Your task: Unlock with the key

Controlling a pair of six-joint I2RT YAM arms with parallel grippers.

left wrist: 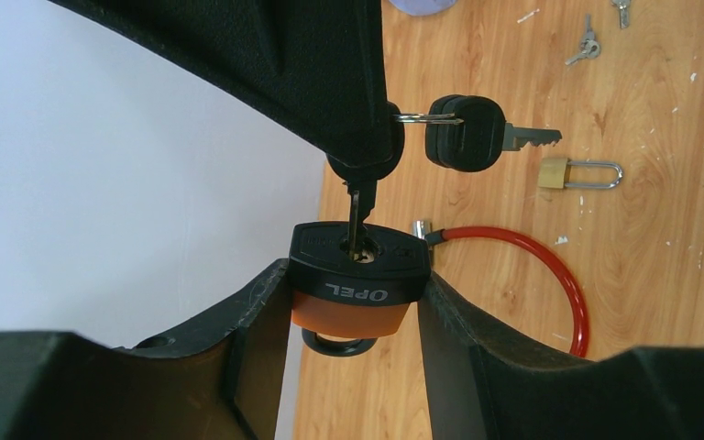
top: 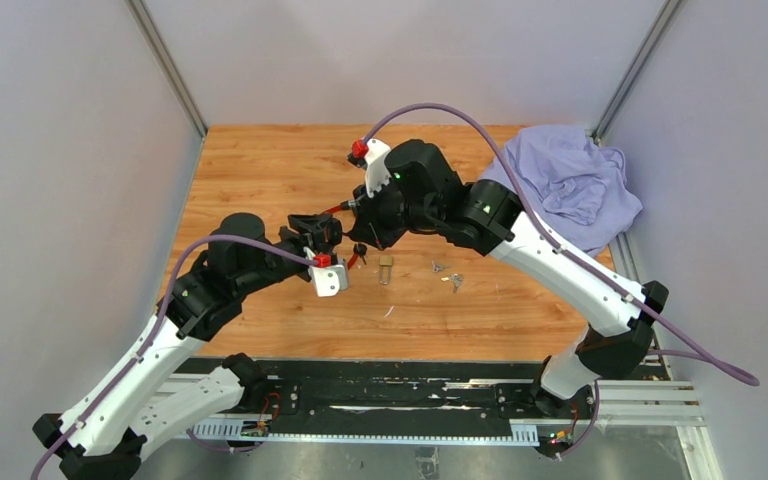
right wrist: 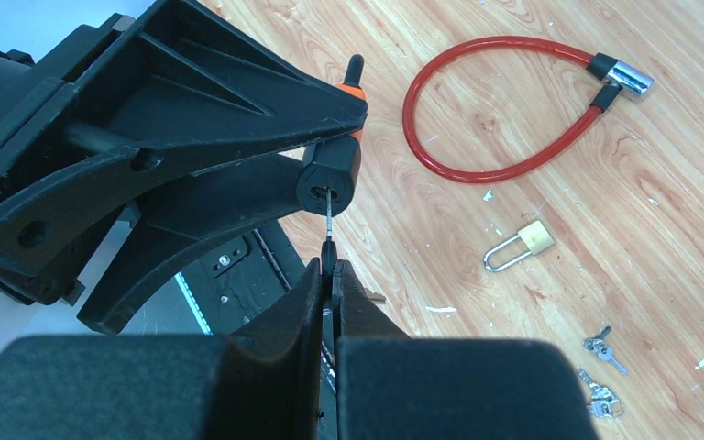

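A black and orange padlock [left wrist: 357, 275] marked OPEL is gripped between the fingers of my left gripper, its keyhole face toward the key. My right gripper is shut on the black head of a key, whose metal blade [right wrist: 329, 218] points at the lock's keyhole [right wrist: 323, 193]. In the left wrist view the key's blade [left wrist: 357, 213] has its tip at or in the keyhole; how deep it sits I cannot tell. A ring joins it to more black-headed keys [left wrist: 466, 135] hanging beside. From above, both grippers meet over the left-centre of the table.
Below lie a red cable lock [right wrist: 412, 119], a brass padlock [right wrist: 536, 237] and small loose keys [right wrist: 605, 350] on the wooden table [top: 260, 170]. A lilac cloth [top: 570, 185] is heaped at the back right. The table's front right is clear.
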